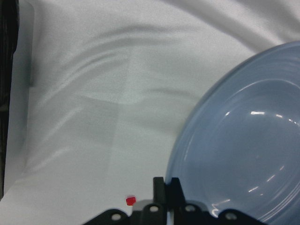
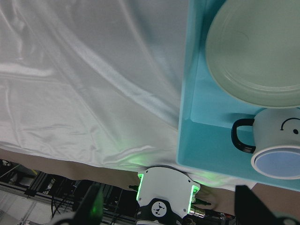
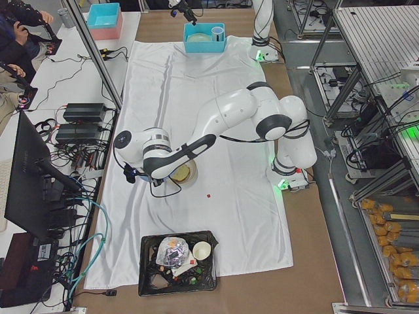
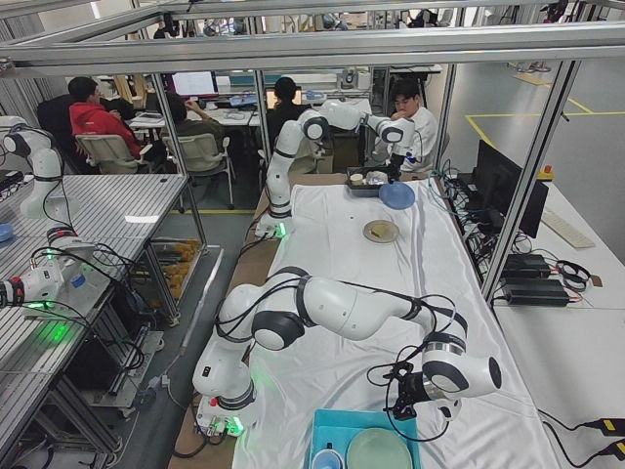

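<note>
A blue plate (image 4: 396,194) is in my left gripper, shut on its rim; in the left wrist view it fills the right side, a small red piece (image 1: 131,200) on the cloth beside it. A tan plate (image 4: 381,231) with something yellowish on it lies on the white cloth, partly behind the left arm in the camera left view. My right gripper hangs open beside the blue bin (image 2: 190,131), which holds a pale green plate (image 2: 253,51) and a white mug (image 2: 276,140) with a black handle.
A black crate (image 3: 147,288) with a bag, a white cup and loose items stands at one end of the cloth. A monitor and cables (image 3: 26,183) line one side. Much of the cloth between the bins is clear.
</note>
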